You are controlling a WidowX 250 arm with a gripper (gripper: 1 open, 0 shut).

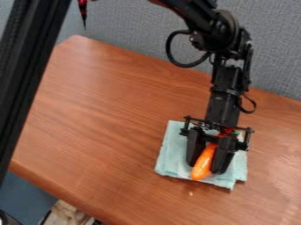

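An orange carrot-like object (202, 163) lies on a folded pale blue cloth (173, 156) at the right of the wooden table. My black gripper (206, 159) is lowered over the cloth, a finger on either side of the orange object. Whether the fingers press on it or stand slightly apart from it is hard to tell.
The wooden table (94, 123) is clear to the left and behind. A grey partition (123, 31) runs along the back. A black frame post (30, 70) stands at the left edge, beside the table's edge.
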